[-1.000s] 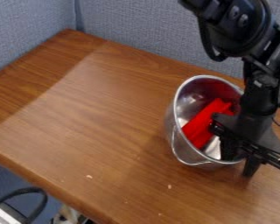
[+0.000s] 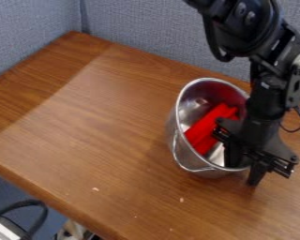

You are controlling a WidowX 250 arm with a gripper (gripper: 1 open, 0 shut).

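A steel bowl [image 2: 189, 97] sits tilted on the right part of the wooden table, its opening turned toward the arm, with a red object [image 2: 209, 124] inside. My black gripper [image 2: 247, 164] is down at the bowl's right side, over its rim and partly hiding it. Whether its fingers are open or closed on the rim is unclear.
The left and middle of the wooden table [image 2: 90, 103] are bare. Grey padded walls [image 2: 140, 28] stand behind it. A dark cable [image 2: 27, 223] hangs off the front left edge.
The bowl, the red object inside it and my gripper have shifted left together across the table.
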